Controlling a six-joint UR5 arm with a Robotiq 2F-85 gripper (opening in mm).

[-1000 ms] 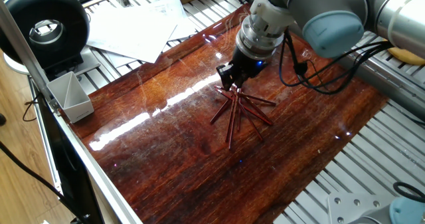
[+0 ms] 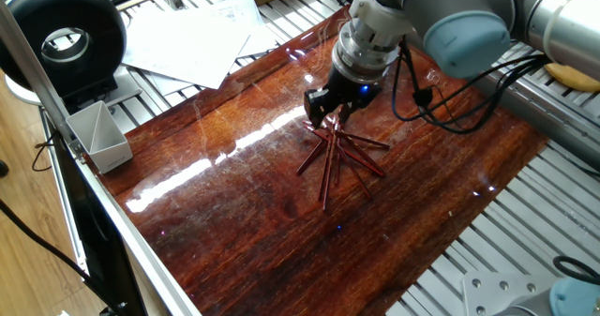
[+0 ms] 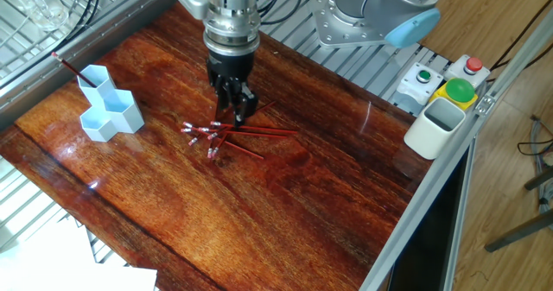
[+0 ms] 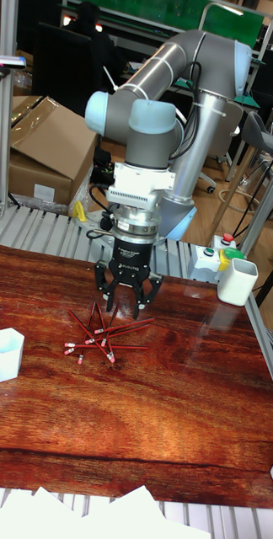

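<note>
Several dark red pencils (image 4: 124,348) with pale ends lie crossed in a loose heap on the glossy wooden board (image 4: 155,413). My gripper (image 4: 123,306) points down at the heap's far side, its two fingers apart, and no pencil shows clasped between them. In exterior view 2 the gripper (image 3: 232,117) is close above the pencils (image 3: 251,130) and partly covers them. Its exact height over them is hard to judge. A white holder of joined hexagonal cups (image 3: 111,111) stands on the board with one pencil (image 3: 73,69) leaning in a cup.
A white square cup (image 3: 434,129) stands at the board's edge near the button boxes (image 3: 421,81). Another white container (image 2: 100,138) is on the opposite side. Papers (image 2: 192,44) lie off the board. Much of the board around the heap is bare.
The gripper has shifted very slightly down and left in exterior view 1. The pencils have not visibly moved.
</note>
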